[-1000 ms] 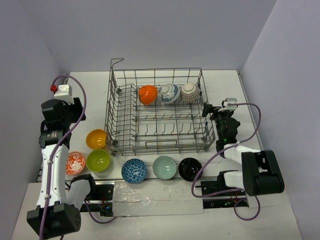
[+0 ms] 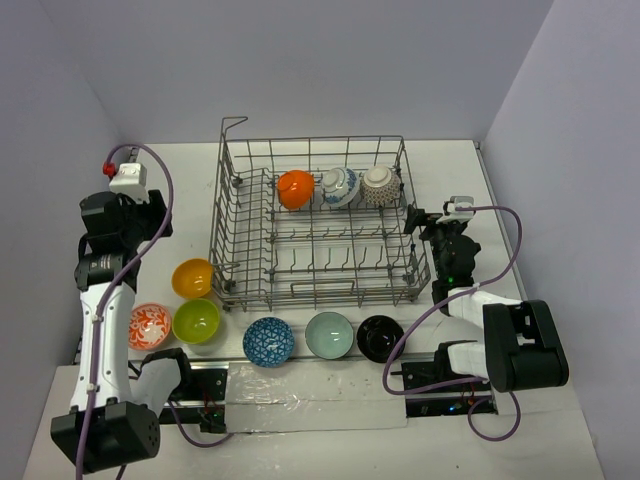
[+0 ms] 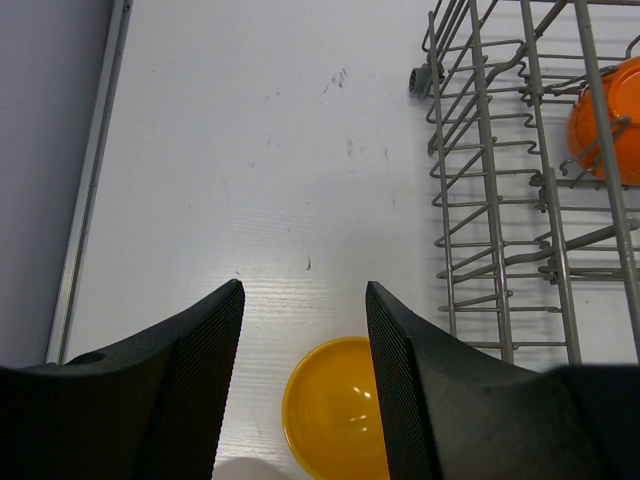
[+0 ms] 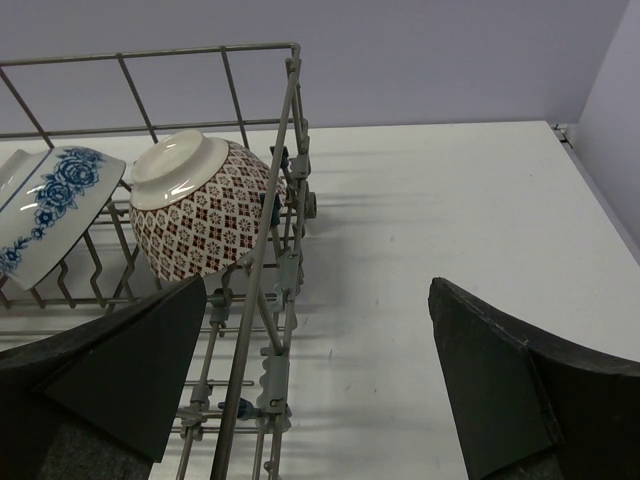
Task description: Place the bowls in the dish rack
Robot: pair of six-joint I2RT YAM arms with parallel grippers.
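The wire dish rack [image 2: 320, 300] holds three bowls along its back: orange [image 2: 296, 188], blue-flowered [image 2: 340, 187] and brown-patterned [image 4: 200, 215]. Loose bowls lie in front and at left: yellow [image 3: 335, 400], red-patterned [image 2: 150, 325], green [image 2: 195, 320], blue-patterned [image 2: 268, 342], pale green [image 2: 329, 335] and black [image 2: 380, 339]. My left gripper is open above the left side of the table, behind the yellow bowl, with nothing between its fingers. My right gripper stands open at the rack's right edge, a rack wire visible between it and the bowls.
Walls enclose the table [image 2: 178, 170] at back, left and right. Bare table shows left of the rack and at the back right. A clear plastic strip [image 2: 315, 400] lies along the front.
My left arm has shifted very slightly. The right arm and the bowls have not moved.
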